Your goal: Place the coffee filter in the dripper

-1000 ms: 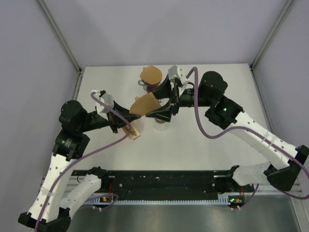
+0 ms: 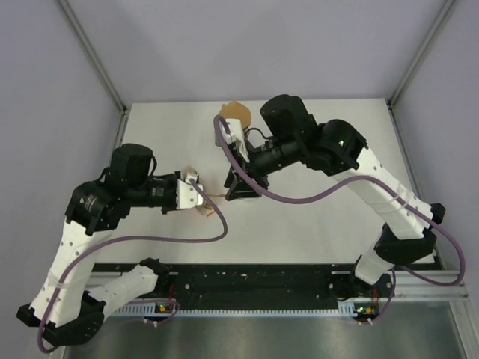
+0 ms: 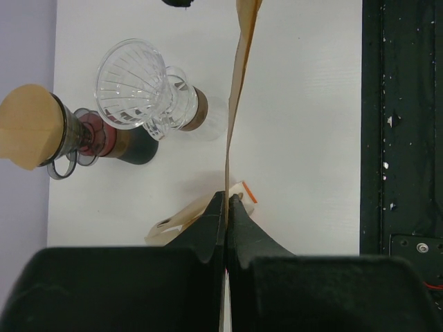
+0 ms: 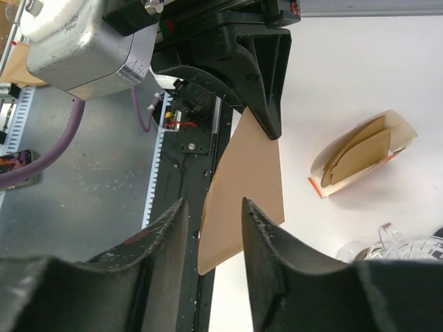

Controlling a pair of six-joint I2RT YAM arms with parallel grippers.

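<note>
A tan paper filter hangs from my left gripper, which is shut on it; in the left wrist view it is seen nearly edge-on. My right gripper is part open, its fingers at the near side of the filter in the right wrist view; whether they touch it is unclear. The clear ribbed dripper [image 3: 128,79] sits on a glass carafe [image 3: 183,104] on the table, largely hidden by the right arm in the top view.
A second dripper [image 3: 66,131] holding a filter stands beside the clear one. A holder of spare filters [image 4: 360,149] lies on the white table [image 2: 344,224]. The table's front edge borders a dark strip.
The filter has turned from face-up to nearly edge-on with the left gripper. The right gripper moved left and down.
</note>
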